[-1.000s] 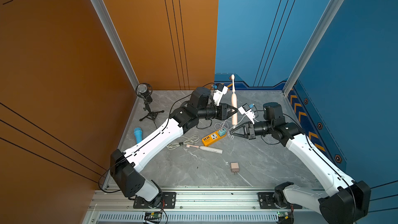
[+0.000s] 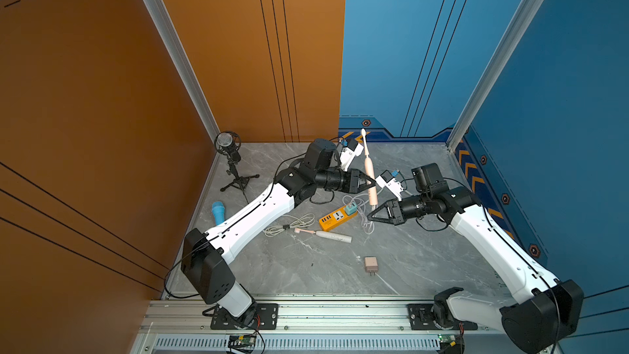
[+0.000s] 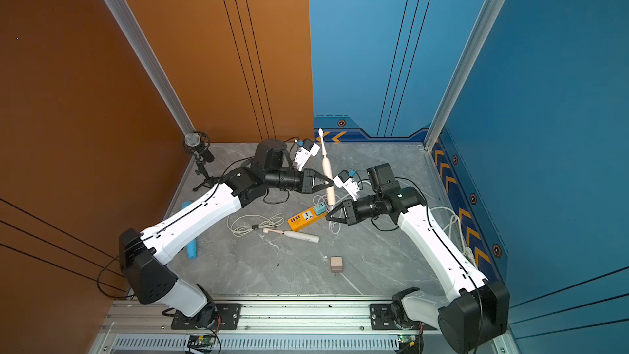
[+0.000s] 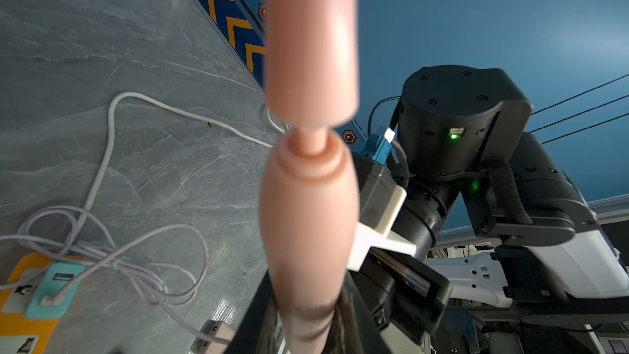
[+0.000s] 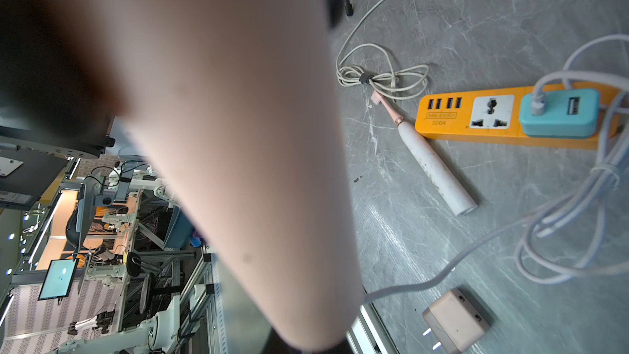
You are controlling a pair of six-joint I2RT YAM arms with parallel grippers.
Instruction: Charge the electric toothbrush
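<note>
A pink electric toothbrush [image 2: 369,167] is held upright in the air by my left gripper [image 2: 369,184], shut on its handle; it fills much of both wrist views. My right gripper [image 2: 372,218] is at the lower end of the brush, shut; whether anything thin is between its fingertips is hidden. Below lie an orange power strip [image 5: 445,118] with a turquoise adapter [image 5: 557,121], a plug and white cable in it, looped white cables [image 4: 163,291], a white toothbrush [image 5: 432,164], and a beige charger block [image 2: 371,263].
A black tripod stand [image 2: 230,164] stands at the back left, with a blue cylinder [image 2: 218,211] nearer the left edge. A bundled cable [image 2: 281,226] lies beside the strip. The front middle and right of the table are fairly clear.
The held toothbrush and my left gripper have come slightly lower, and my right gripper has moved a little right and down.
</note>
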